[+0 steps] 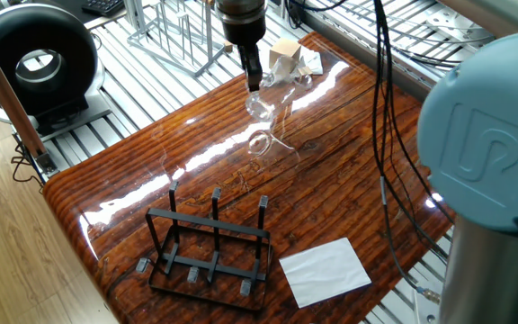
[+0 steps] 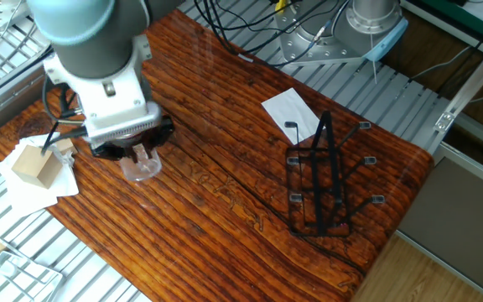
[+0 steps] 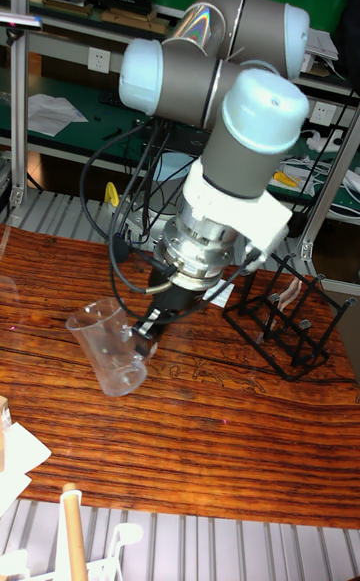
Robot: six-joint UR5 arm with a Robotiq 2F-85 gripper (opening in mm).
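Note:
A clear, see-through cup point(image 3: 104, 352) hangs tilted above the table, its side handle toward my gripper point(image 3: 146, 338). The fingers are shut on the cup at the handle side. Seen from exterior view 1, the gripper point(image 1: 254, 87) points down over the far part of the table, and the cup point(image 1: 260, 110) is faint against the glare. In exterior view 2 the cup point(image 2: 143, 165) shows just below the gripper point(image 2: 134, 149), whose fingers are partly hidden by the wrist. A black wire rack point(image 1: 212, 264) with several upright prongs stands at the table's opposite end.
A white sheet point(image 1: 325, 272) lies flat beside the rack. A wooden block point(image 2: 38, 167) rests on white paper point(image 2: 25, 200) at the table edge near the cup. The wooden table point(image 2: 216, 226) is bare between cup and rack. Black cables hang along the arm.

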